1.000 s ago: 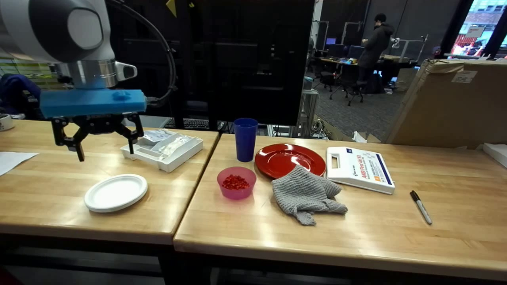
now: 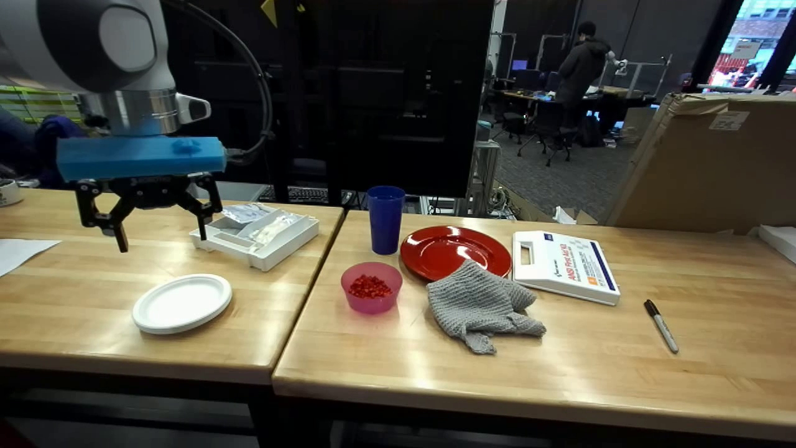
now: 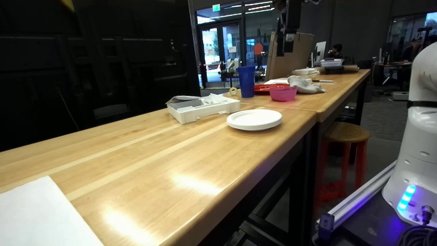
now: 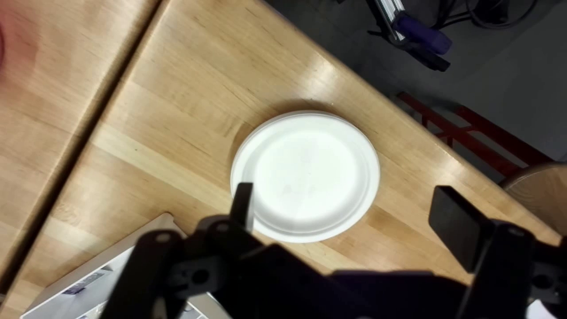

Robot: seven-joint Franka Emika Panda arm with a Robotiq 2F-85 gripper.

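My gripper (image 2: 163,243) hangs open above the left table, its fingers wide apart with nothing between them. In the wrist view a white plate (image 4: 305,175) lies on the wood below the gripper, nearer the left finger. The same plate (image 3: 254,119) shows close to the table's edge in exterior view 2, where its rim looks thick, perhaps a stack. On the right table a pink bowl (image 2: 371,288) holds small red pieces. Behind it stand a blue cup (image 2: 385,220) and a red plate (image 2: 456,252). A grey cloth (image 2: 477,306) lies partly against that plate.
An open white box (image 2: 261,239) with compartments sits behind the white plate. At right lie a white first aid case (image 2: 564,265) and a marker (image 2: 661,326). A white sheet (image 3: 41,213) lies on the left table's left end. A seam divides the two tables.
The arm and open gripper have shifted slightly left and a touch upward in exterior view 1. Objects on the tables have not moved.
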